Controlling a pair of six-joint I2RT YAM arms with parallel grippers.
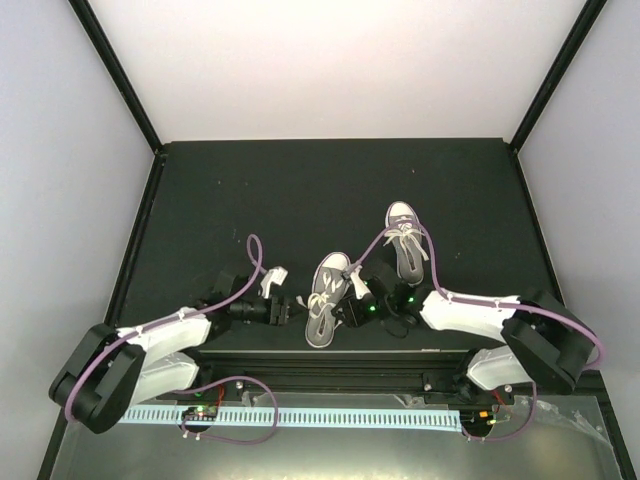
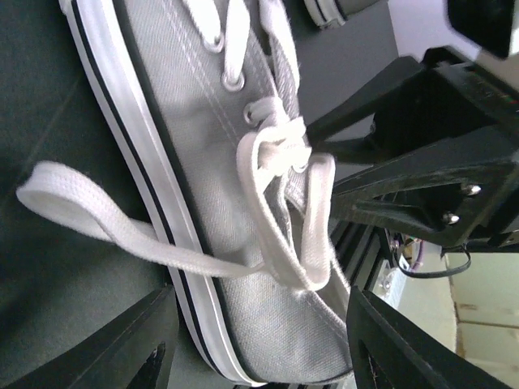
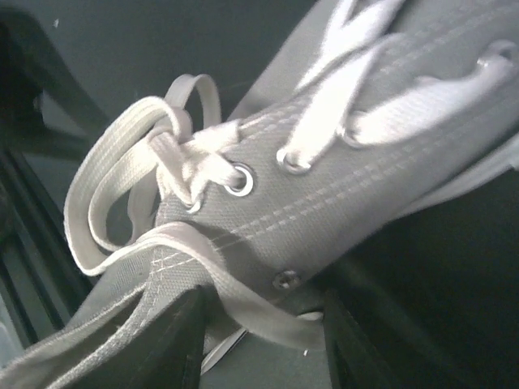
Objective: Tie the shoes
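A grey canvas shoe [image 1: 328, 297] with white laces lies near the front of the mat between the grippers. Its laces are knotted, with a loop [image 2: 264, 207] over the side and a loose end [image 2: 122, 231] toward my left gripper. My left gripper [image 1: 288, 311] stands open at the shoe's left, fingers low in the left wrist view, nothing held. My right gripper [image 1: 347, 312] is at the shoe's right side, part open; in the right wrist view a lace [image 3: 243, 300] runs between its fingertips, and whether they grip it I cannot tell.
A second grey shoe [image 1: 408, 255] with white laces lies behind, to the right. The black mat [image 1: 250, 200] is clear at the back and left. Purple cables arch over both arms.
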